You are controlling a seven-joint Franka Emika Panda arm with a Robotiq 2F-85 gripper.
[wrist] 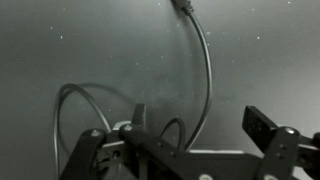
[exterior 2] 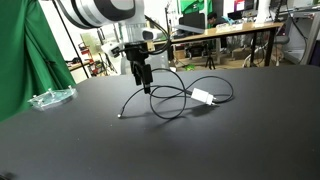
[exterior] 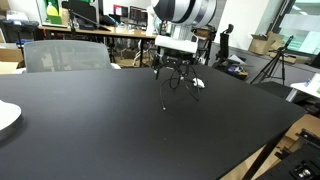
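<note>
A thin black cable [exterior 2: 183,108] lies in loose loops on the dark table, partly rising off its surface. Its small plug end [exterior 2: 121,116] points toward the front left in exterior view 2. A white block [exterior 2: 203,97] sits by the loops on the right. Above the coil, my gripper [exterior 2: 143,80] points down and is open. Seen from the wrist, the cable [wrist: 208,75] passes through the space between the spread fingers, with a dark connector [wrist: 184,5] at the top edge. Whether any strand touches a finger is unclear.
A white round dish [exterior: 8,115] is cut off by the left edge in exterior view 1. At the table's far side stands a mesh-backed chair [exterior: 68,56]. Much of the dark table [exterior: 110,130] is bare in front of the cable.
</note>
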